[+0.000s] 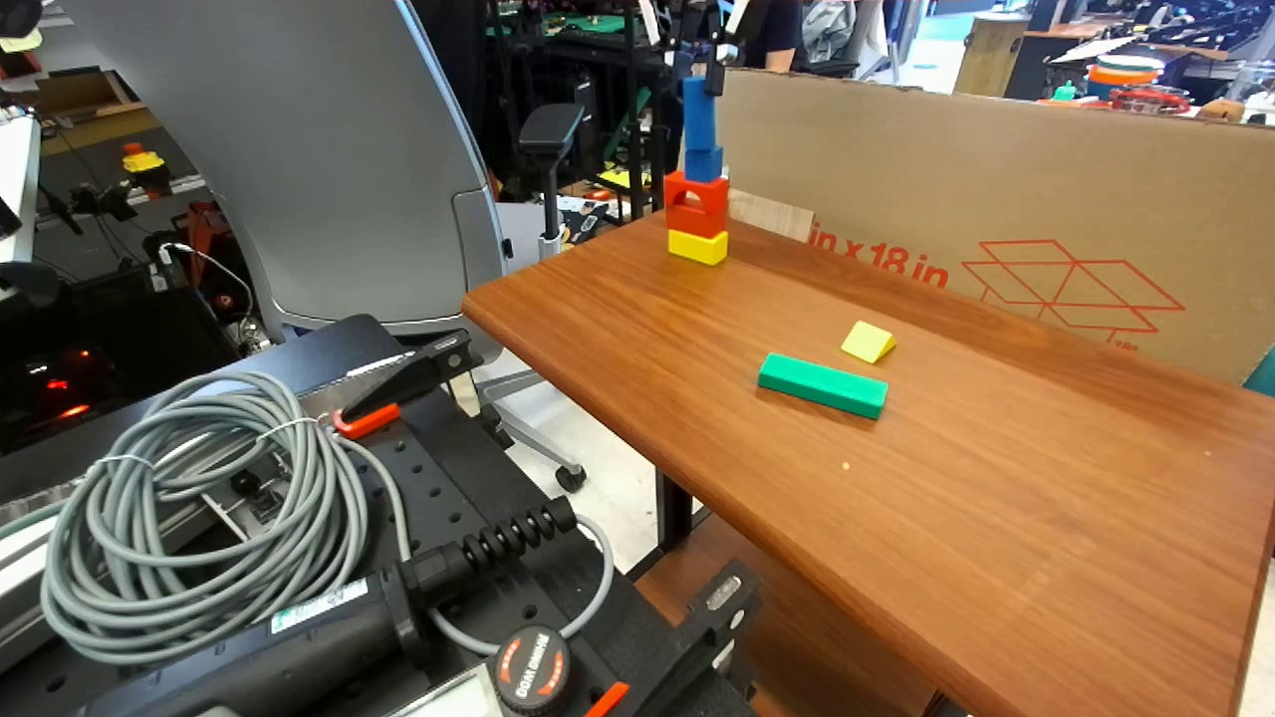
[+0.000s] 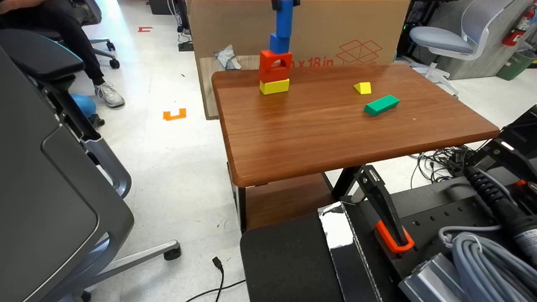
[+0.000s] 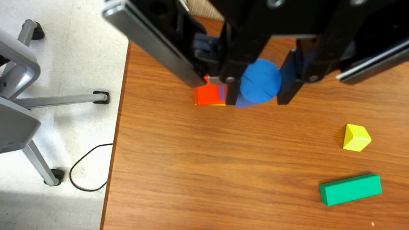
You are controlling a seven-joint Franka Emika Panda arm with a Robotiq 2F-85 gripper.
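At the far corner of the table a tower rises: a yellow block (image 1: 696, 247) at the bottom, red blocks (image 1: 698, 217) with an arch opening above it, then a small blue block (image 1: 704, 165). A tall blue cylinder (image 1: 699, 116) stands upright at the top, seemingly touching the blue block. My gripper is shut on the cylinder near its upper end, one finger on each side, as the wrist view shows from above. There the cylinder's round top (image 3: 261, 80) shows between the fingers, which partly cover the red blocks (image 3: 208, 94).
A green bar (image 1: 822, 384) and a yellow wedge (image 1: 868, 342) lie apart on the table (image 1: 1016, 502). A cardboard sheet (image 1: 1016, 179) stands along the far edge. The tower is close to the table's corner; the near half is clear.
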